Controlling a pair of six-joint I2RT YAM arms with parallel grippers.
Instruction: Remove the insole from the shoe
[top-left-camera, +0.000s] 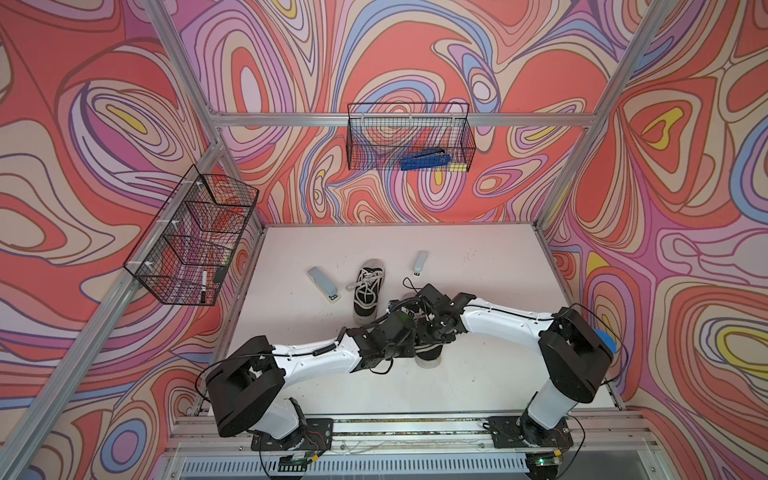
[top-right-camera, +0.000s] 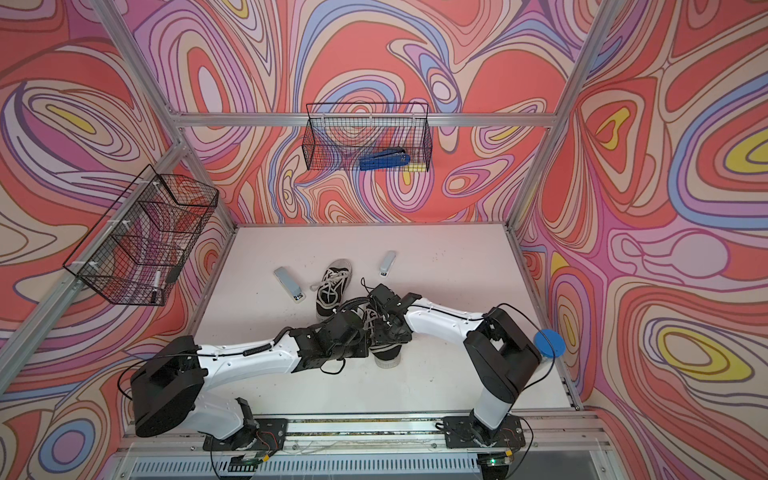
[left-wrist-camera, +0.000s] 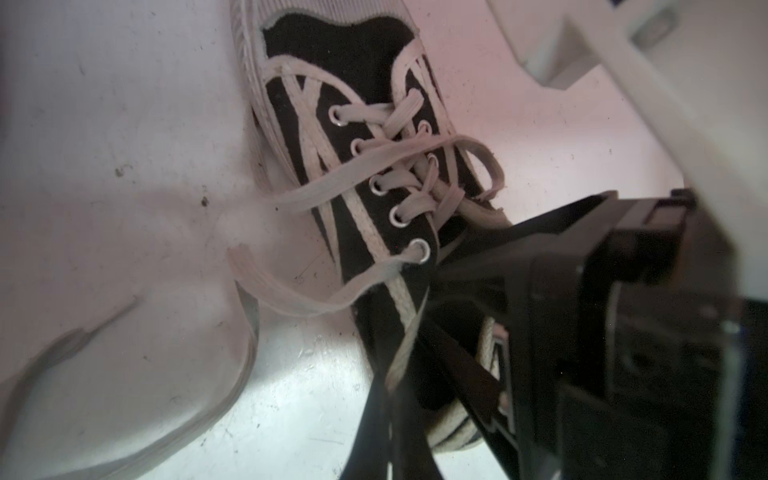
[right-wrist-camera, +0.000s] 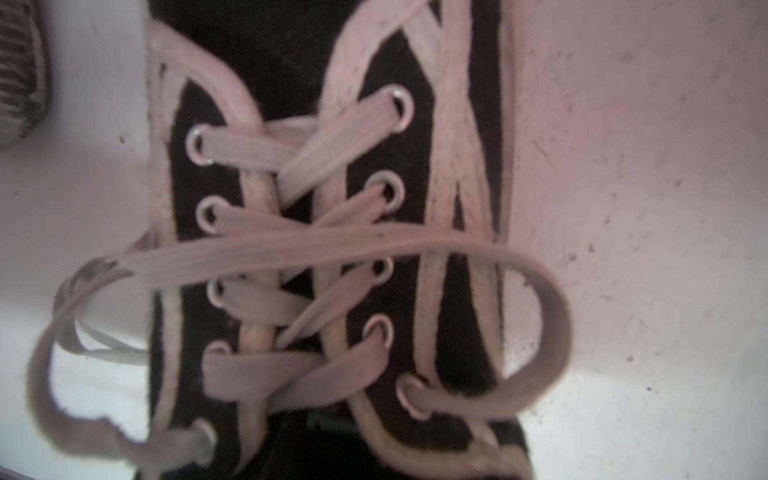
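Observation:
A black canvas shoe with cream laces and trim (left-wrist-camera: 376, 232) lies toe toward the table's back, below both grippers. In the left wrist view, my left gripper is shut at the collar, where the trim runs in between its fingertips. My right gripper reaches in from the right over the shoe's opening, its fingers parted. The right wrist view shows the laced front (right-wrist-camera: 296, 312) close up, without the fingers. No insole can be made out; the inside of the shoe is dark and covered by the grippers.
A second black shoe (top-left-camera: 368, 289) lies just behind and to the left. A grey-blue object (top-left-camera: 323, 284) and a smaller one (top-left-camera: 420, 262) lie toward the back. Loose laces (left-wrist-camera: 192, 436) trail on the table. The right half of the table is mostly clear.

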